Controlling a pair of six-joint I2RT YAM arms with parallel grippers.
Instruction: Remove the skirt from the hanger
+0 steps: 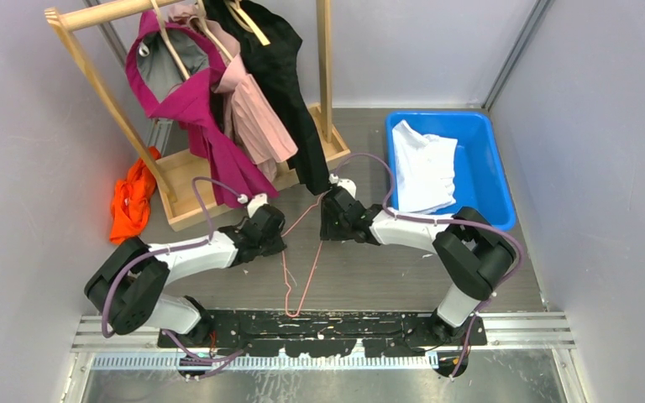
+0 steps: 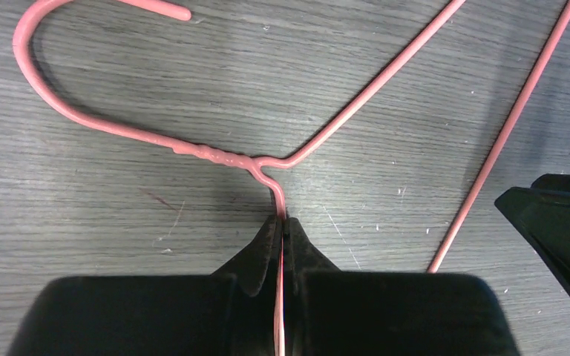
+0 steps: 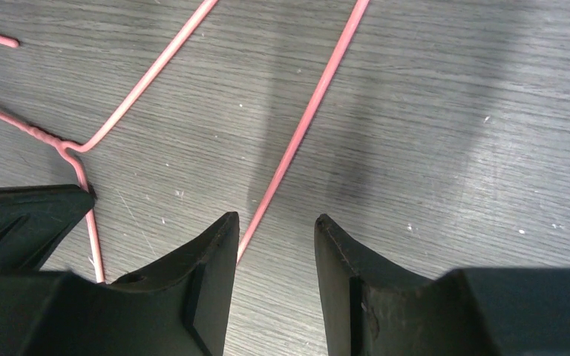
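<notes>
A bare pink wire hanger [image 1: 309, 281] lies flat on the grey floor, with no skirt on it. In the left wrist view my left gripper is shut on the hanger's thin wire [image 2: 276, 187], just beside its twisted neck [image 2: 219, 156]. My right gripper stands open near the hanger's other stretch of wire [image 3: 301, 127], which runs down beside and partly behind its left finger. A white cloth [image 1: 420, 166] lies in the blue bin [image 1: 475, 180] on the right; whether it is the skirt I cannot tell.
A wooden rack [image 1: 326, 80] at the back left holds a magenta garment [image 1: 212, 143], a pink one [image 1: 256, 126] and a black one [image 1: 285, 75]. An orange cloth [image 1: 132, 206] lies left of it. Bare floor surrounds the hanger's front end.
</notes>
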